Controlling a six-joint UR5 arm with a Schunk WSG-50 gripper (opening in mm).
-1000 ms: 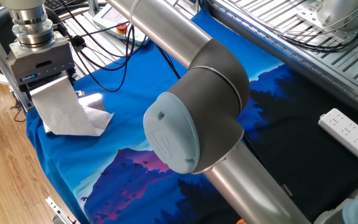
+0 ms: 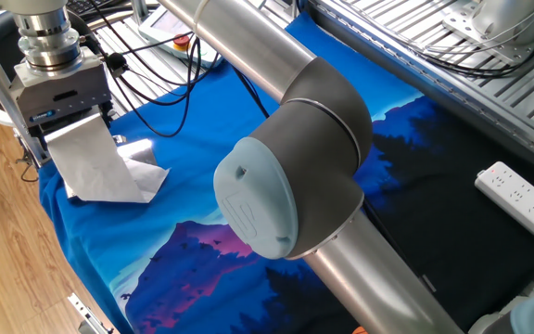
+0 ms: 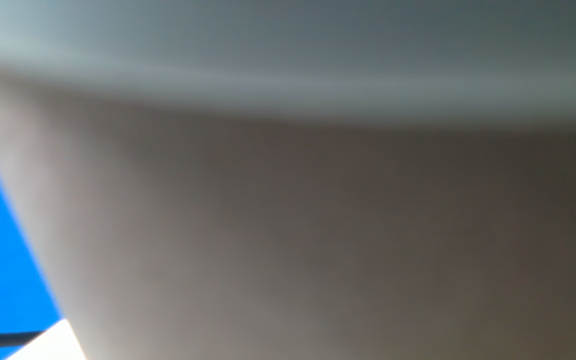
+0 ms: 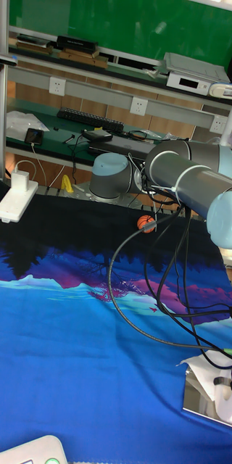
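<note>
At the upper left of exterior view 1, my gripper (image 2: 70, 109) points down over the table's edge. A white sheet (image 2: 91, 158), paper or thin cloth, hangs directly in front of it and hides the fingers. Its lower end spreads over the blue tablecloth, with a shiny flat piece (image 2: 138, 152) partly under or behind it. Whether the gripper is closed on the sheet does not show. In exterior view 3 the white sheet (image 4: 204, 370) lies on a shiny plate (image 4: 196, 401) at the right edge, where the gripper is largely cut off.
The blue tablecloth (image 4: 78, 371) is mostly bare. A power strip (image 2: 519, 196) lies on its dark side. Black cables (image 2: 191, 88) loop beside the arm. A pale device (image 4: 33, 451) stands at the near edge. Exterior view 2 is almost filled by a blurred arm part (image 3: 298, 220).
</note>
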